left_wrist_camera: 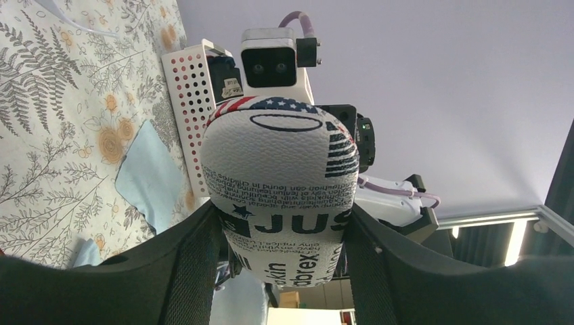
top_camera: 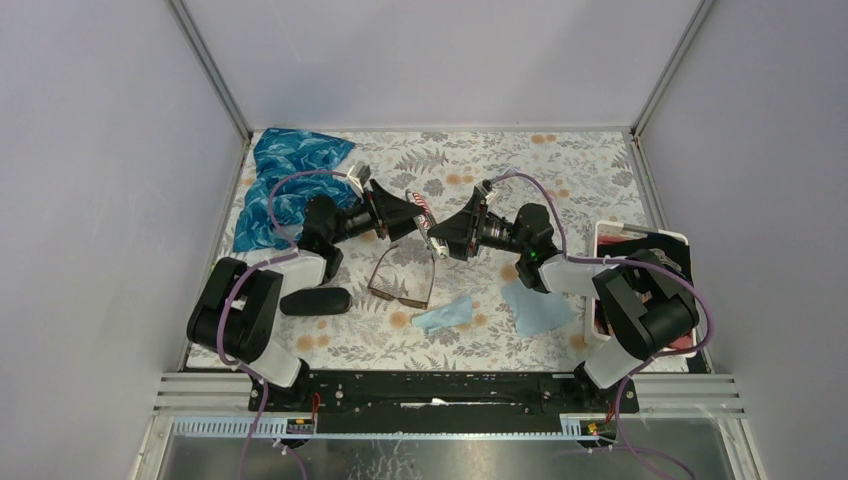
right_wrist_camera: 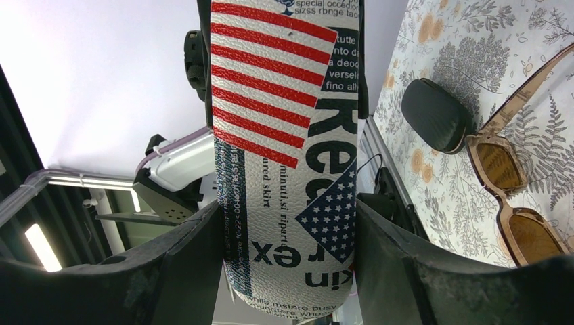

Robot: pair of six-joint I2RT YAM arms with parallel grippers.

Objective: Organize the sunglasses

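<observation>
A glasses case (top_camera: 424,212) printed with flag stripes and lettering hangs between my two grippers, above the middle of the table. My right gripper is shut on its lower end. At the other end, the fingers (left_wrist_camera: 193,247) of my left gripper stand on both sides of the case, close against its edges; whether they press on it I cannot tell. Brown-framed sunglasses (top_camera: 402,298) lie on the table below, temples unfolded, their tinted lenses (right_wrist_camera: 535,233) seen in the right wrist view. A closed dark case (top_camera: 316,302) rests left of them.
A light blue cloth (top_camera: 443,315) and a second one (top_camera: 537,306) lie near the front. Blue crinkled plastic (top_camera: 285,180) covers the back left. A white basket (top_camera: 597,240) with several items stands at the right. The back middle is clear.
</observation>
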